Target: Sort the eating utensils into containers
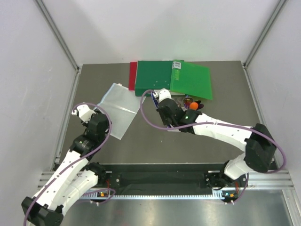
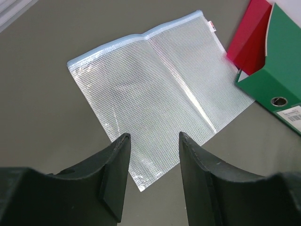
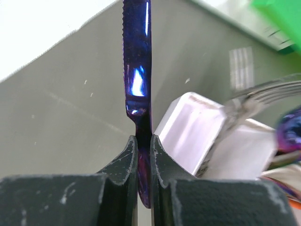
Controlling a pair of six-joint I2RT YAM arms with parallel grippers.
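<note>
A shiny dark blue-purple knife [image 3: 137, 70] is pinched near one end by my right gripper, its long part reaching up the right wrist view. Beside it stands a white compartmented container [image 3: 190, 129], with a fork [image 3: 277, 90] and a purple utensil [image 3: 292, 129] at its right part. From above, the right arm covers much of the container; forks [image 1: 178, 100] and an orange item [image 1: 194, 106] show at its far side. Over the table on the left, my left gripper is open, nothing between its fingers, above a translucent pouch [image 2: 136, 84].
Along the back lie a dark green binder [image 1: 153, 74], a bright green folder [image 1: 192, 79] and a red item [image 1: 132, 75]. Bare table [image 1: 141, 146] stretches along the front and between the arms.
</note>
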